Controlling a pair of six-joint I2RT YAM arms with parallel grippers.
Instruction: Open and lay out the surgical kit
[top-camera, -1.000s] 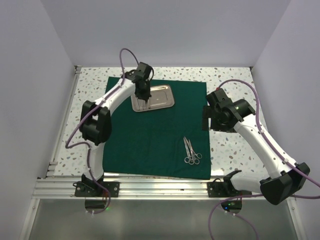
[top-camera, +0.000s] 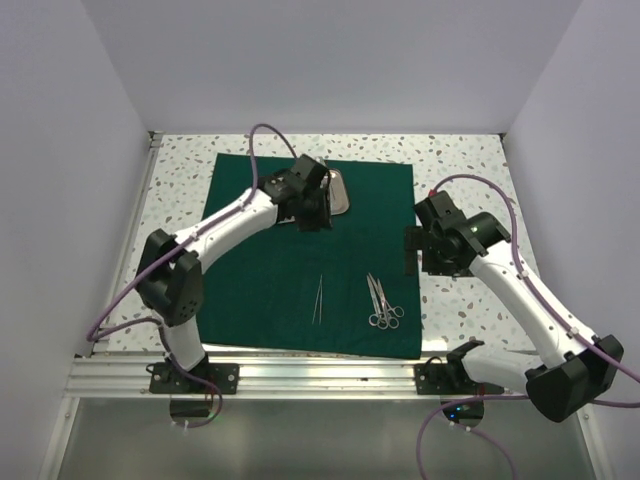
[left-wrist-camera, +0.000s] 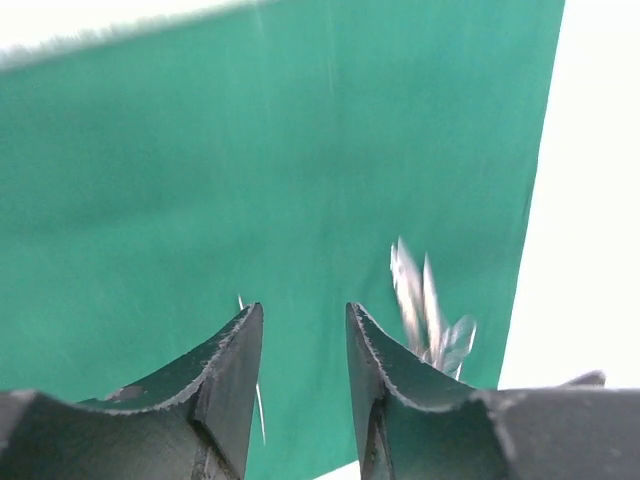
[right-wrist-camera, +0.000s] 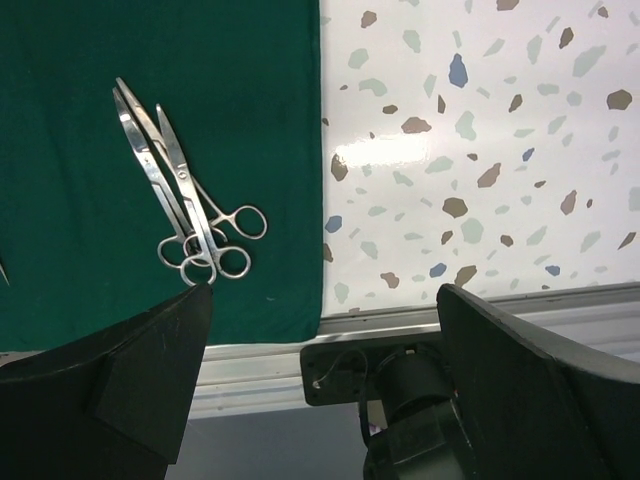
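Observation:
A slim tweezer-like instrument (top-camera: 320, 300) lies on the dark green cloth (top-camera: 260, 300), left of several ring-handled steel scissors or clamps (top-camera: 381, 305) grouped near the front right. Behind it is the metal tray (top-camera: 340, 190), largely covered by my left arm, so its contents cannot be seen. My left gripper (top-camera: 316, 226) hovers over the cloth just in front of the tray; in the left wrist view its fingers (left-wrist-camera: 232, 385) are apart with the slim instrument and the steel tools on the cloth beyond. My right gripper is open and empty, above the cloth's right edge beside the ring-handled tools (right-wrist-camera: 185, 180).
Speckled white tabletop (right-wrist-camera: 440, 190) borders the cloth, bare on the right. A metal rail (top-camera: 330, 365) runs along the front edge. Bare cloth extends between the tray and the laid-out instruments. Grey walls stand on both sides and behind.
The left gripper came from over the tray forward to over the cloth. The slim instrument now lies on the cloth. The right arm barely shifted.

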